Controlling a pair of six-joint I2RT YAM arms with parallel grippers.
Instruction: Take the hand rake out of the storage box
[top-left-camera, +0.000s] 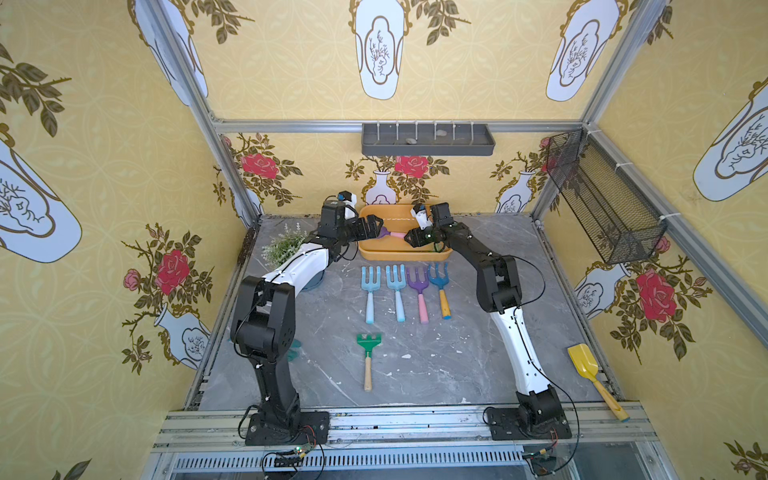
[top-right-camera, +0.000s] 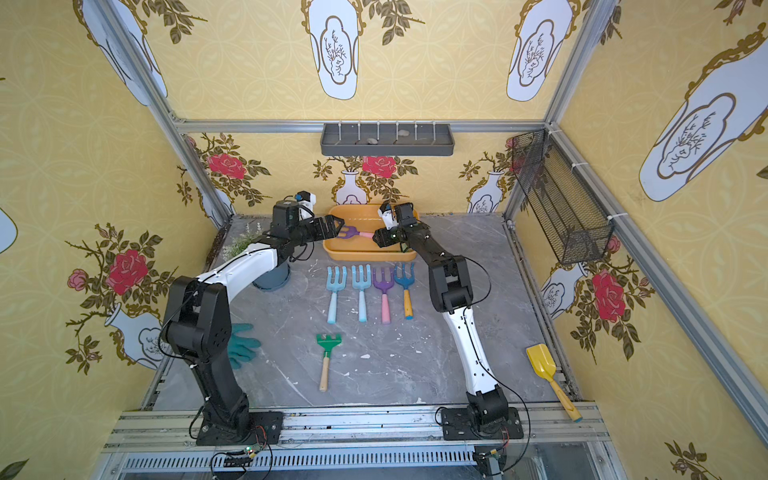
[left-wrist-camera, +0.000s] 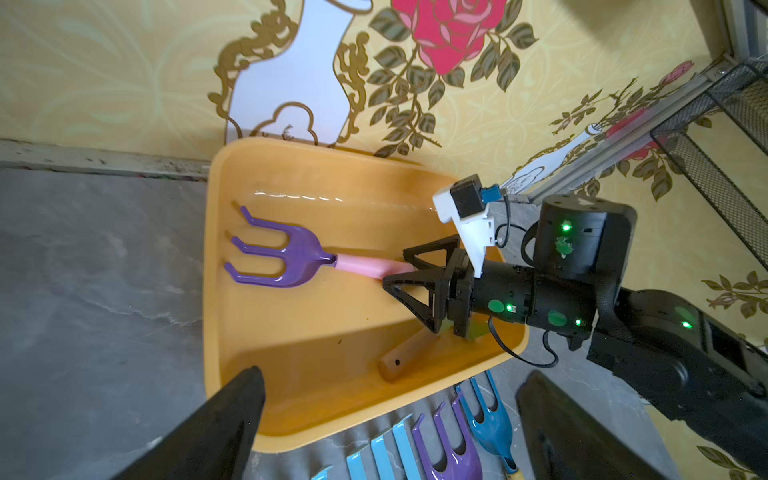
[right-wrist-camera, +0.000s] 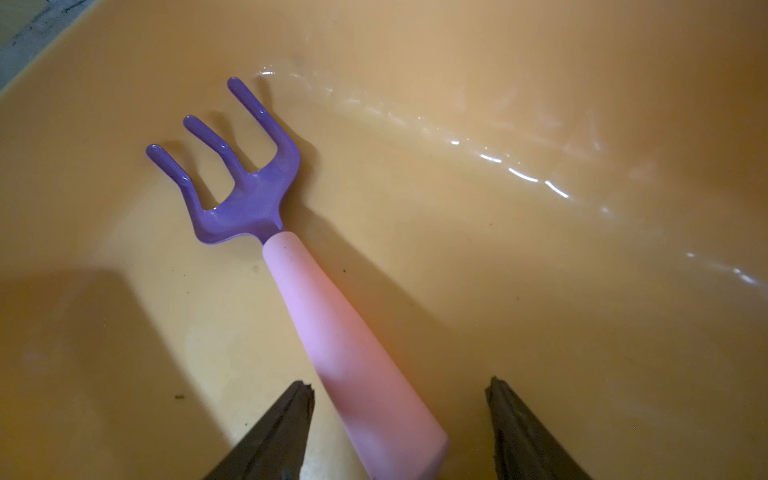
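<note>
A purple hand rake with a pink handle (left-wrist-camera: 280, 254) lies inside the orange storage box (left-wrist-camera: 320, 400). In the right wrist view, the pink handle (right-wrist-camera: 352, 352) runs between the two open fingertips of my right gripper, which is low in the box at the handle's end; whether they touch it is unclear. My left gripper (top-left-camera: 374, 227) stands open above the box's left side with nothing between its fingers. A second, partly hidden tool with a wooden handle (left-wrist-camera: 404, 356) also lies in the box.
Several forks (top-right-camera: 362, 292) lie in a row before the box, and a green rake (top-left-camera: 367, 352) nearer the front. A potted plant (top-right-camera: 268, 272) stands left; a yellow scoop (top-left-camera: 590, 368) lies at the right. A wire basket (top-left-camera: 604, 200) hangs on the right wall.
</note>
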